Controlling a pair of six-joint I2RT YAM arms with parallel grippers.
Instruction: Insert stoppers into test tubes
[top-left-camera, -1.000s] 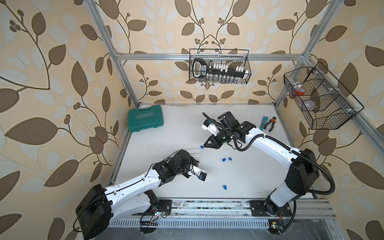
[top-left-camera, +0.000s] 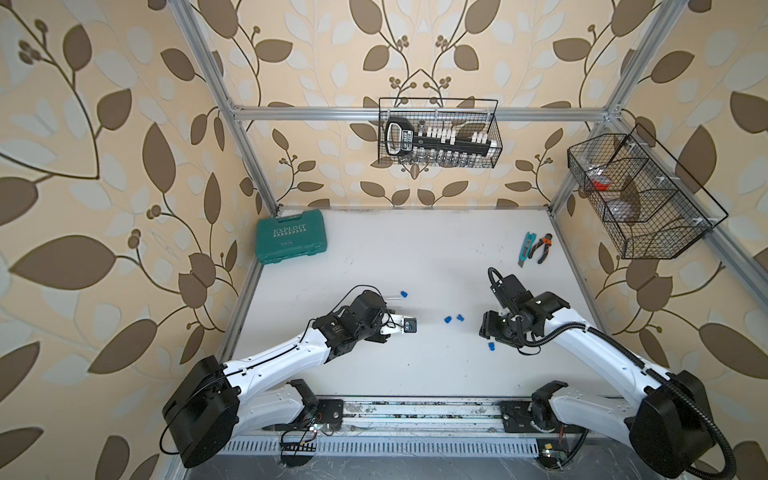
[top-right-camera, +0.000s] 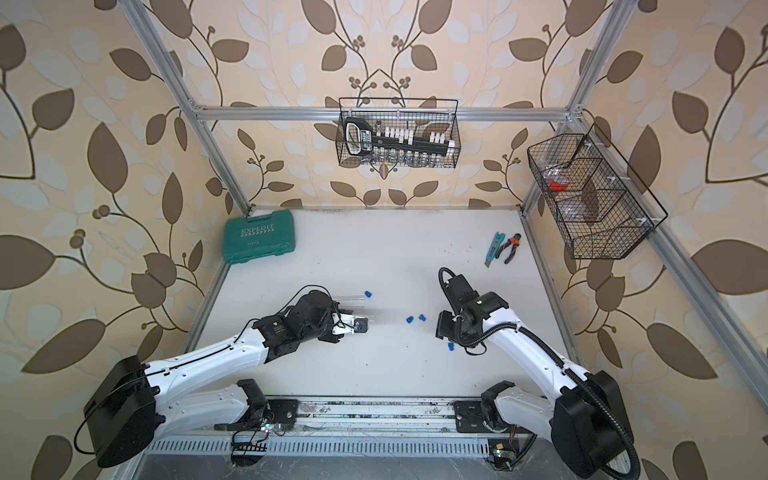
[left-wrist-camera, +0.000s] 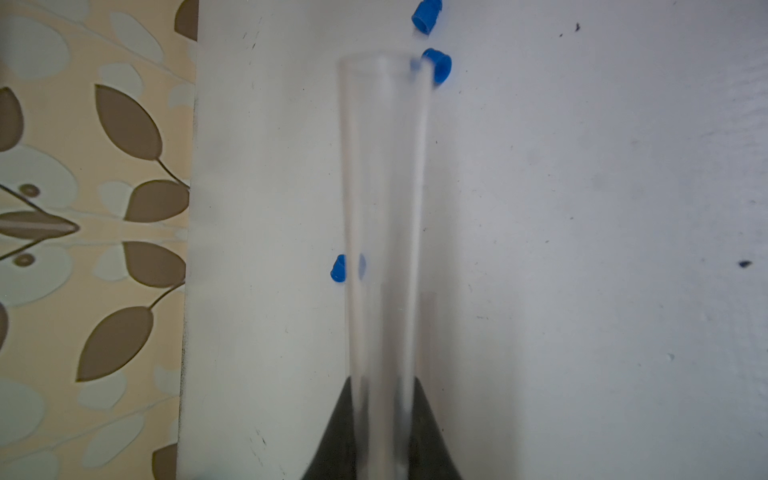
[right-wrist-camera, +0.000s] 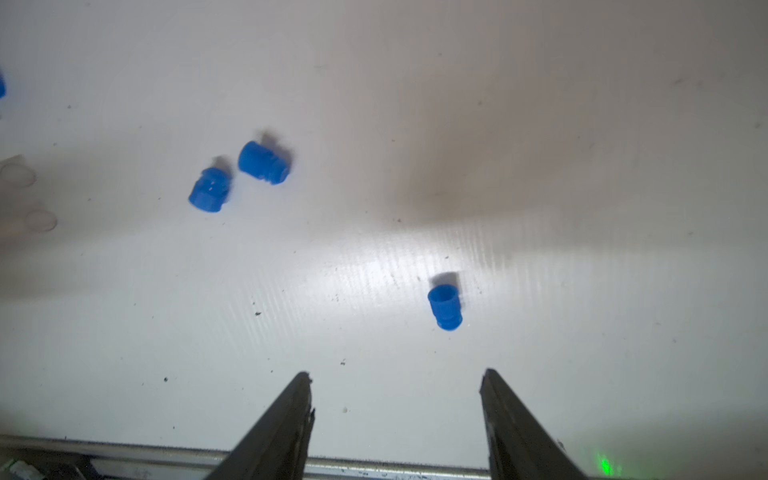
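Observation:
My left gripper is shut on a clear test tube (left-wrist-camera: 384, 200), which points away from the fingers and blurs at its far rim. Behind it a second tube lies on the table, partly hidden; a blue stopper (left-wrist-camera: 339, 269) is close to its end, and I cannot tell whether it is inside. The right gripper stands open and empty above the table. Ahead of its fingertips lies a single blue stopper (right-wrist-camera: 445, 306). Two more blue stoppers (right-wrist-camera: 210, 189) rest side by side between the arms.
A green case (top-left-camera: 291, 237) sits at the back left. A teal cutter (top-left-camera: 526, 249) and orange-handled pliers (top-left-camera: 541, 248) lie at the back right. Wire baskets hang above, one at the back (top-left-camera: 439, 133) and one on the right (top-left-camera: 640, 192). The table's back middle is clear.
The right arm has swung right and toward the front edge. The lone front stopper has shifted right and slightly back. My left gripper has moved slightly back and turned.

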